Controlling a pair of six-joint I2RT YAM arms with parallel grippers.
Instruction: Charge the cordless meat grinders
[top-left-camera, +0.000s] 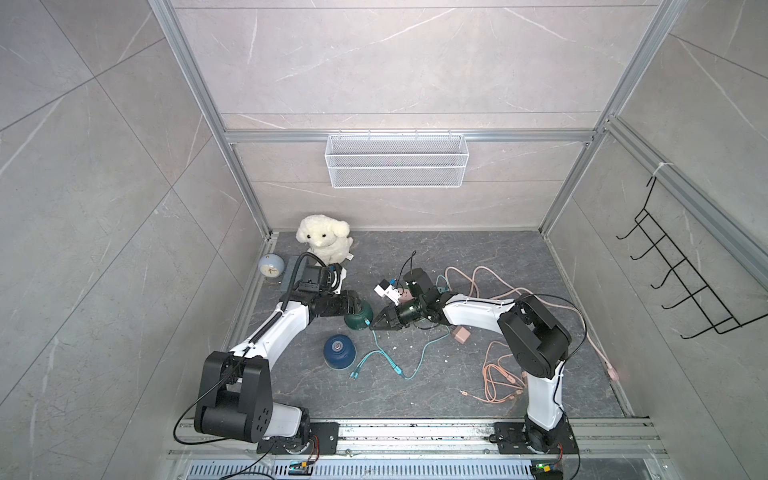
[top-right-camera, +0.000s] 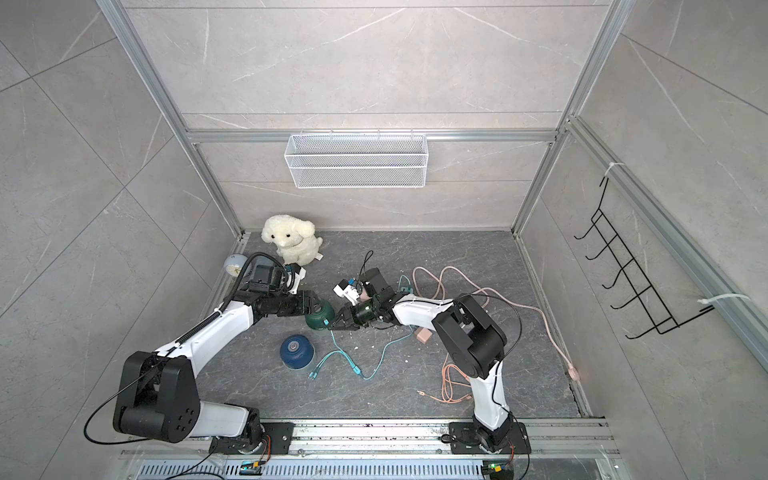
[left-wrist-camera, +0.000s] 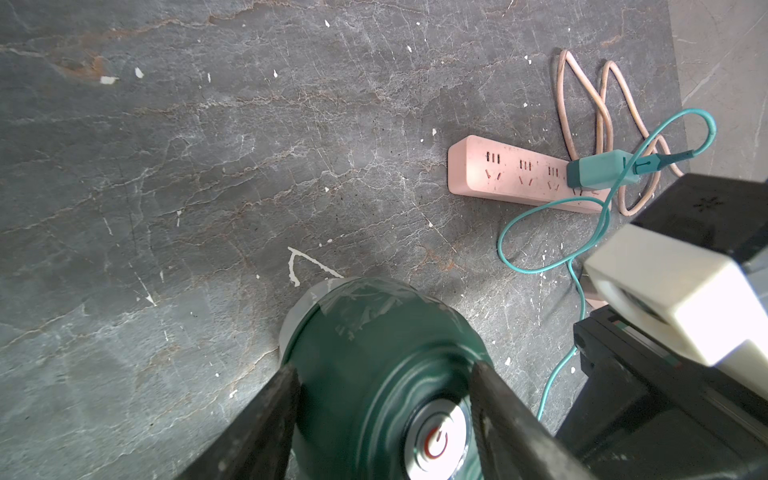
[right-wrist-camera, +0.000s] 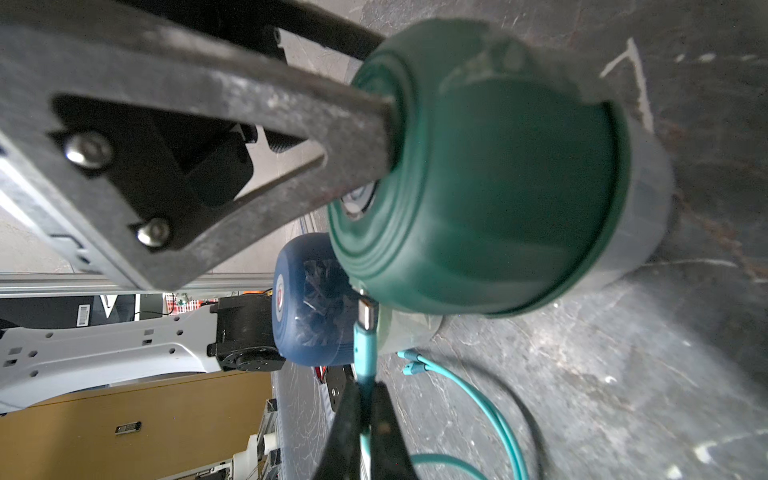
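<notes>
A green meat grinder (top-left-camera: 357, 317) with a clear base is held between the part-open fingers of my left gripper, its power button facing up between them. My right gripper is shut on the teal cable plug (right-wrist-camera: 365, 344), whose metal tip sits at the lower edge of the green body, by its port; whether it is inserted I cannot tell. A blue grinder (top-left-camera: 339, 352) stands in front of the green one. Behind, a pink power strip (left-wrist-camera: 504, 172) has a teal charger (left-wrist-camera: 596, 169) plugged in.
A white plush dog (top-left-camera: 323, 236) and a round pale object (top-left-camera: 271, 268) stand at back left. Pink cables (top-left-camera: 500, 382) lie at right, near a pink block (top-left-camera: 461, 334). A white mesh basket (top-left-camera: 396, 160) hangs on the back wall.
</notes>
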